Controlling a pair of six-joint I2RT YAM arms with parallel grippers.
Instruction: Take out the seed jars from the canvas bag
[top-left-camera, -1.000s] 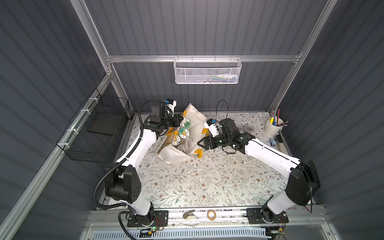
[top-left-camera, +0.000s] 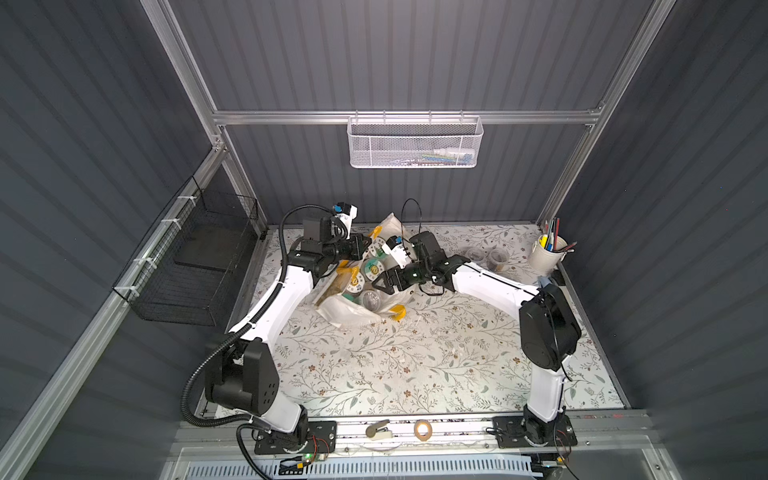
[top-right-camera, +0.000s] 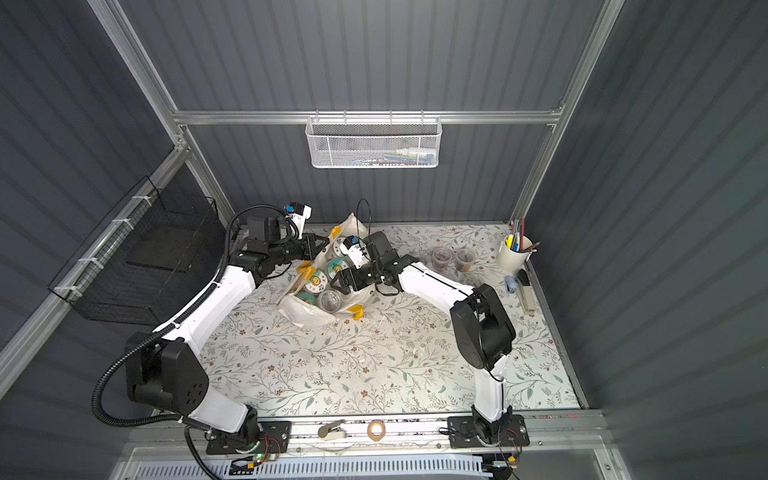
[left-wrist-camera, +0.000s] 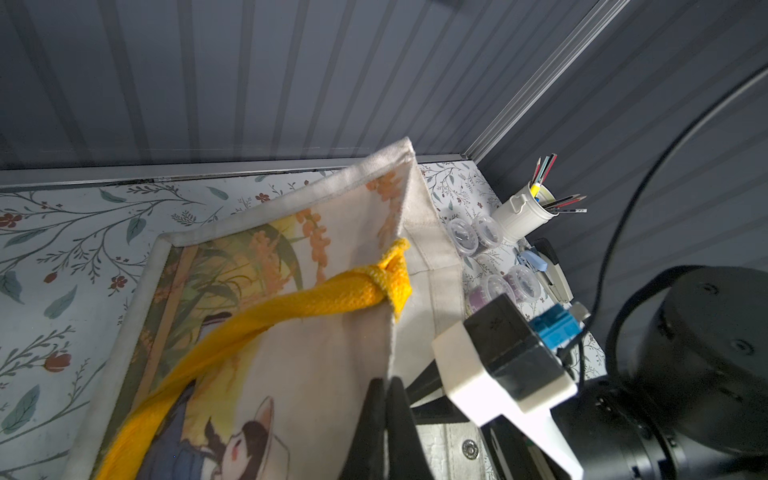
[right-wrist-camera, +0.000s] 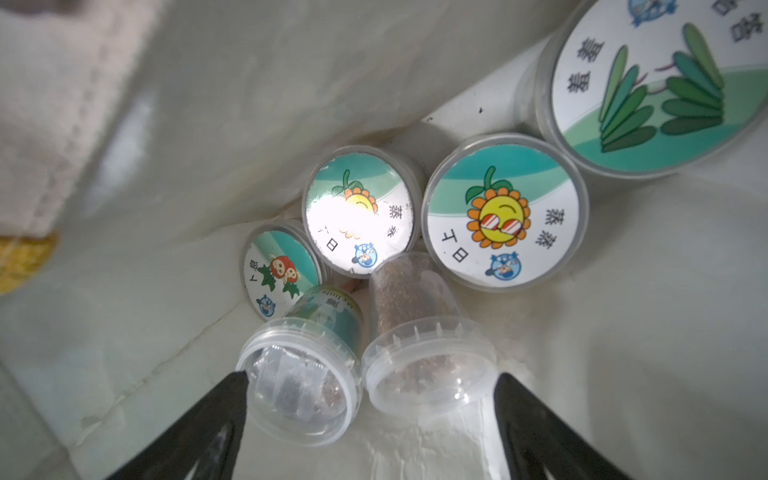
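Note:
The canvas bag (top-left-camera: 344, 312) lies open mid-table with labelled seed jars inside. In the left wrist view its printed wall (left-wrist-camera: 264, 344) and yellow strap (left-wrist-camera: 304, 304) show, with my left gripper shut at the wall's edge, perhaps on the thin fabric. My right gripper hangs open over the bag's inside; below it are two clear-bottomed jars lying tilted (right-wrist-camera: 424, 360) and several upright jars, among them a sunflower-lidded one (right-wrist-camera: 504, 212) and a green-leaf one (right-wrist-camera: 656, 96).
Several jars (top-right-camera: 464, 258) stand right of the bag, near a pen cup (top-left-camera: 546, 260). A black wire basket (top-left-camera: 192, 264) hangs on the left, a white one (top-left-camera: 414, 144) at the back. The front table is clear.
My right gripper has moved left over the bag's opening. The left arm has shifted slightly right, and the bag's upper end has moved right with it.

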